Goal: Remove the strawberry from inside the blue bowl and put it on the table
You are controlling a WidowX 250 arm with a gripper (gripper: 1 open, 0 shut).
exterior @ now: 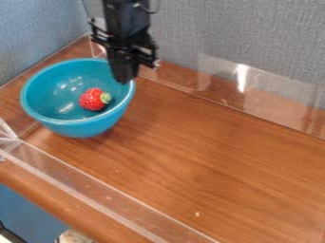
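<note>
The blue bowl (51, 94) stands upright at the left of the wooden table. Inside it, toward the right of the bowl's floor, lies a red strawberry (91, 101) with a pale green top, in full view. My black gripper (124, 79) is at the bowl's right rear rim, up and to the right of the strawberry and apart from it. Its fingers point downward and look dark and close together; whether any gap lies between them is too small to make out.
Bare wooden table (203, 152) stretches to the right and front of the bowl. A clear low barrier (241, 95) runs along the back, before a grey wall. Another clear edge (95, 190) borders the front left.
</note>
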